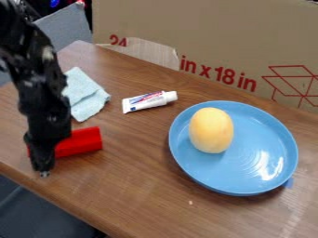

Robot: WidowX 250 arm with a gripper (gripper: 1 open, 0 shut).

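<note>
The black gripper point(45, 158) is low at the left of the table, over a red object point(78, 141) that lies near the table's front-left edge and is partly hidden behind it. Its fingertips look close together at the red object's left end; whether anything is between them cannot be made out. A pale folded cloth point(84, 94) lies behind the red object. A toothpaste tube point(149, 100) lies at the middle back. On the right, a yellow oval object point(210, 131) rests on a blue plate point(231, 175).
A large cardboard box point(224, 42) stands along the back of the table. The wooden tabletop point(149, 195) is clear at the middle front. The table's edge runs along the lower left, with a dark area beyond.
</note>
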